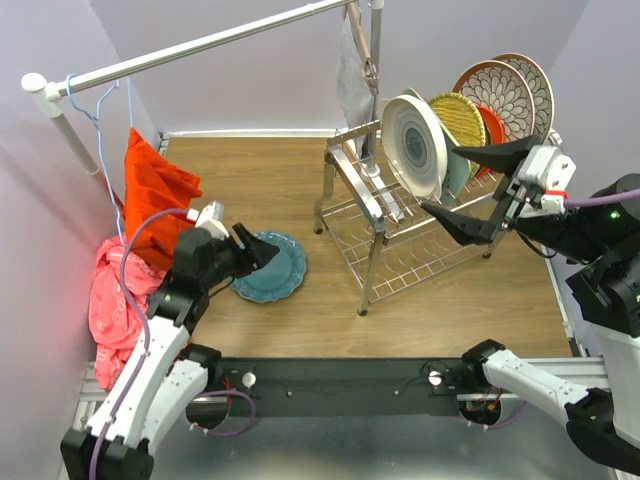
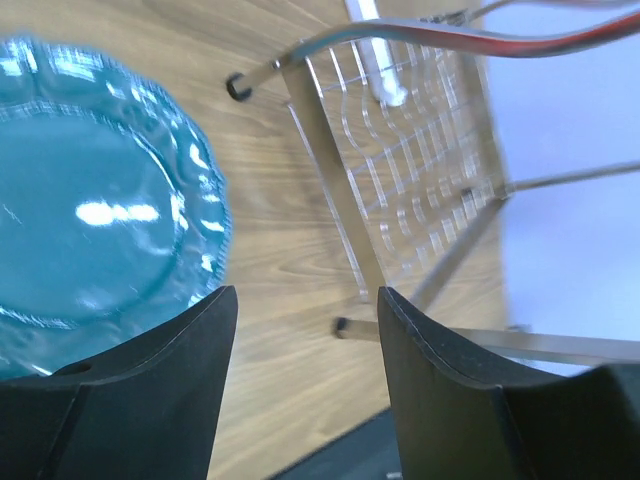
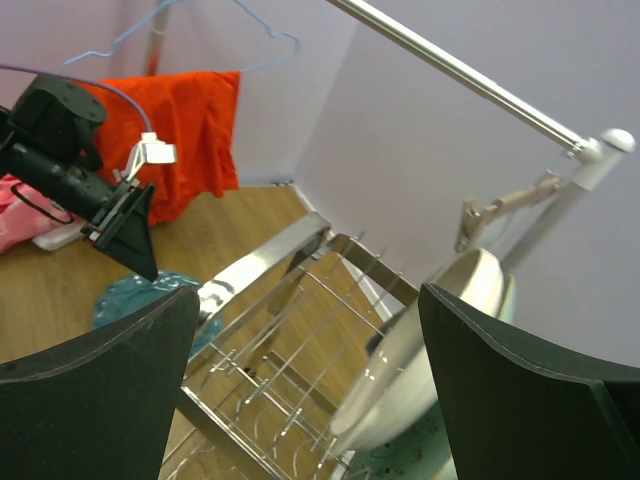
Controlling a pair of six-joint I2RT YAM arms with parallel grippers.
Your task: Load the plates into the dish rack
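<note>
The teal scalloped plate point(image 1: 272, 275) lies flat on the wooden table, left of the metal dish rack point(image 1: 372, 245). My left gripper point(image 1: 262, 246) hangs over the plate's upper left part; its fingers point(image 2: 190, 350) stand apart with nothing between them, and the plate point(image 2: 95, 215) fills the left side of that wrist view. My right gripper point(image 1: 440, 180) is open in front of the standing plates, nothing between its fingers. A white and grey plate point(image 1: 412, 148) stands upright in the rack's top tier; in the right wrist view this white plate point(image 3: 410, 360) is partly behind a finger.
Behind the white plate stand a green plate point(image 1: 455, 165), a yellow woven one point(image 1: 457, 115), an orange dish point(image 1: 493, 130) and patterned plates point(image 1: 493, 90). An orange cloth point(image 1: 155, 200) hangs at the left above pink fabric point(image 1: 112, 310). Between plate and rack the table is bare.
</note>
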